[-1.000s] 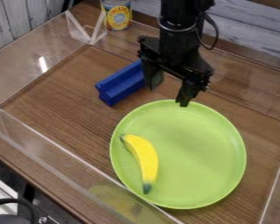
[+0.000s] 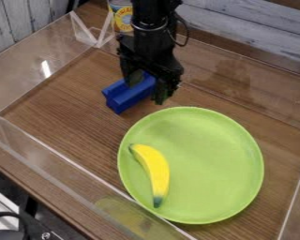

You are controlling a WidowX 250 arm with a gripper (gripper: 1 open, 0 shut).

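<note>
The black gripper [image 2: 149,81] hangs over a blue block [image 2: 123,97], open, its fingers around or just above the block's right part, which they partly hide. Whether they touch it is unclear. A green plate [image 2: 208,170] lies at the lower right with a yellow banana [image 2: 153,172] on its left side.
A can [image 2: 123,19] stands at the back left, partly behind the arm. Wooden tabletop [image 2: 59,117] is clear left of the plate and at right behind it. Walls edge the back and left.
The gripper has moved left from above the back of the green plate to over the blue block. The plate and banana have stayed put.
</note>
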